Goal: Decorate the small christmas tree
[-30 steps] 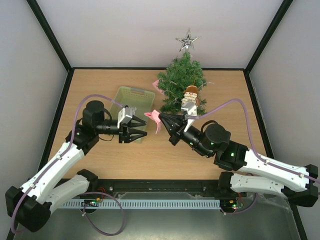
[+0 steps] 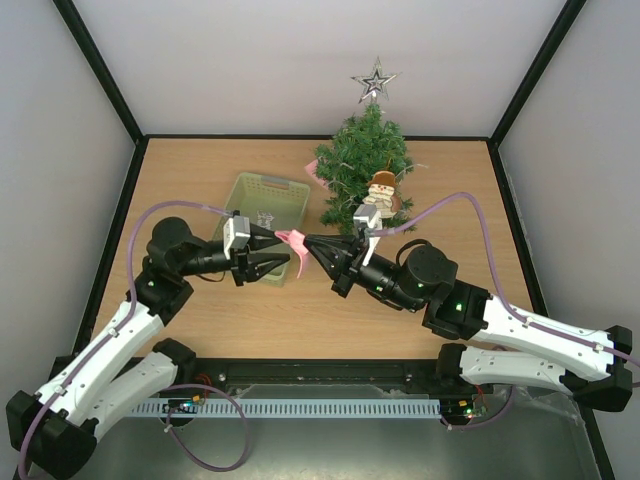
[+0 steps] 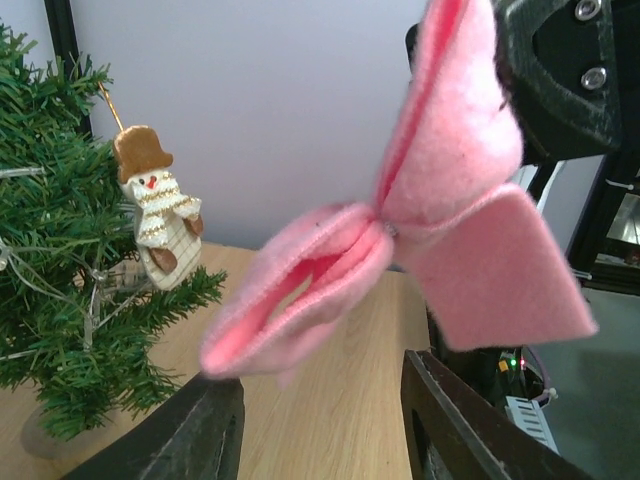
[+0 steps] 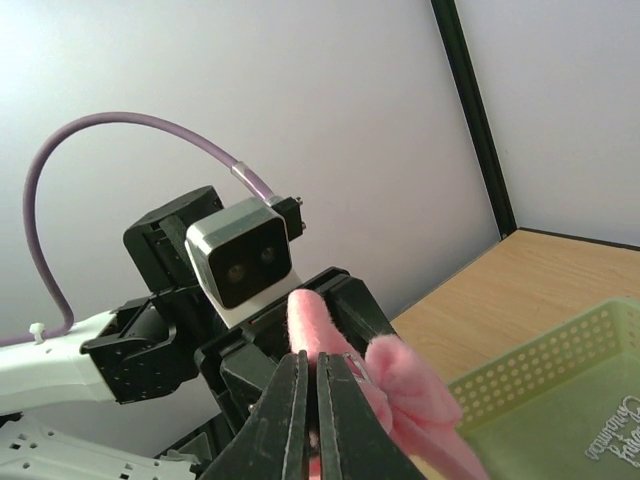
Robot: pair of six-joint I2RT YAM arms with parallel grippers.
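Note:
A pink felt bow (image 2: 294, 247) hangs between the grippers; my right gripper is shut on it, with pink fabric at its fingertips. My left gripper stands open, its fingertips just beside the bow, nothing clearly between them. The small tree (image 2: 360, 160) stands at the back right, with a silver star (image 2: 376, 80) on top and a snowman ornament (image 3: 160, 215) hanging on its branches.
A green basket (image 2: 262, 190) holding a white script ornament (image 4: 620, 435) sits behind the grippers. A pink piece (image 2: 316, 172) lies at the tree's left. The table's front and sides are largely clear.
My left gripper moved slightly left. My right gripper shifted slightly left and toward the front with the bow.

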